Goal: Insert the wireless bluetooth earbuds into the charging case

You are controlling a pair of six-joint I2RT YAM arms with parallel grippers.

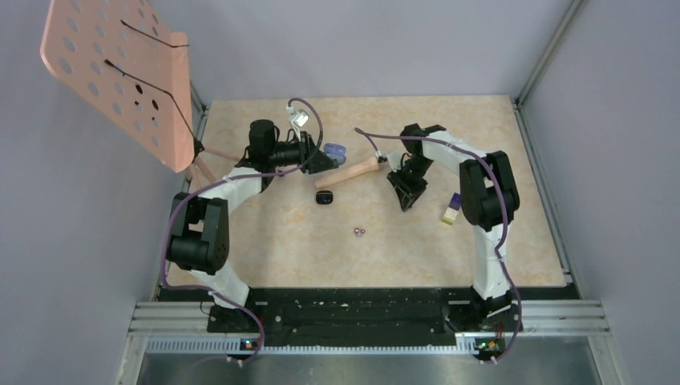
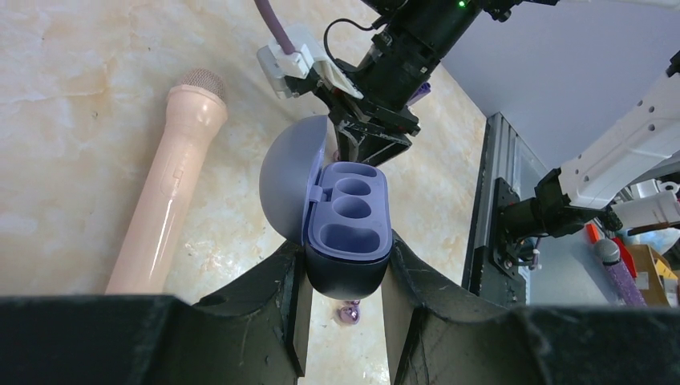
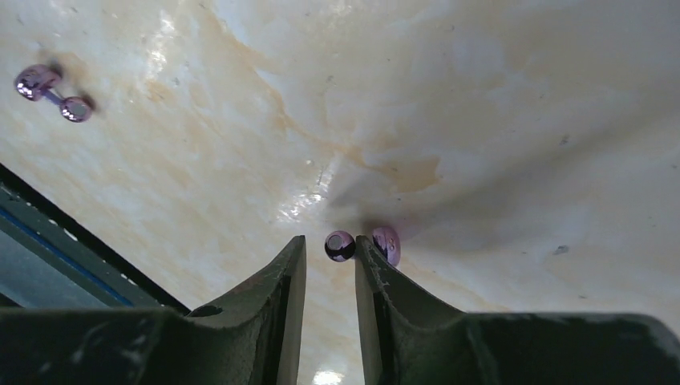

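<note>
My left gripper is shut on the lavender charging case (image 2: 347, 216), whose lid stands open and whose visible slots look empty; it is held above the table at the left-centre of the top view. My right gripper points down with open fingers over a small shiny purple earbud (image 3: 340, 247), beside a second purple piece (image 3: 386, 243) partly behind a finger. Another pair of joined purple pieces (image 3: 50, 92) lies at the upper left of the right wrist view, also seen small in the top view (image 1: 359, 232).
A pink microphone-like cylinder (image 1: 341, 175) lies between the arms. A small black box (image 1: 324, 197) sits below it, and a purple-and-cream block (image 1: 451, 208) right of my right gripper. The pink perforated panel (image 1: 120, 80) rises at the left. The front middle of the table is mostly clear.
</note>
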